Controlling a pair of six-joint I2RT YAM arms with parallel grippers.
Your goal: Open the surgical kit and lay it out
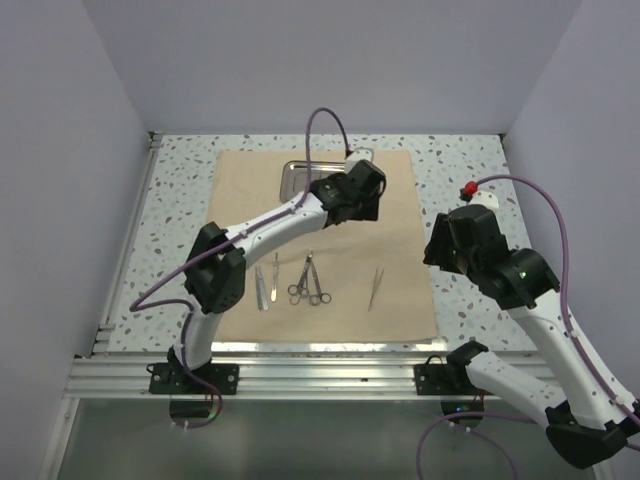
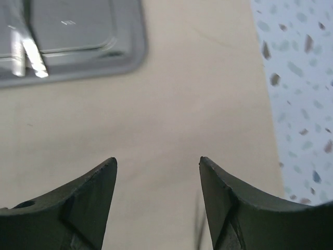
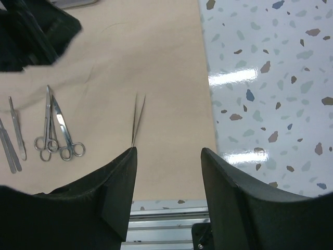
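My left gripper [image 1: 369, 212] is above the right part of the beige cloth, just right of the metal tray [image 1: 287, 184], which the arm partly covers. Its fingers [image 2: 99, 182] stand apart with nothing gripped. Slim metal instruments [image 2: 28, 47] lie in the tray. A pair of tweezers [image 1: 376, 288] rests on the cloth at lower right, its prongs [image 3: 138, 112] spread. Further left lie scissor-type instruments [image 1: 316, 280], a thin scalpel-like tool [image 1: 275, 275] and another slim tool [image 1: 261, 288]. Over the speckled table at the right, my right gripper is open and empty.
The cloth [image 1: 390, 240] is bare around the tweezers and across its middle. Speckled table [image 1: 180, 190] borders it on both sides. A metal rail [image 1: 330, 360] runs along the front edge; grey walls enclose the left, right and back.
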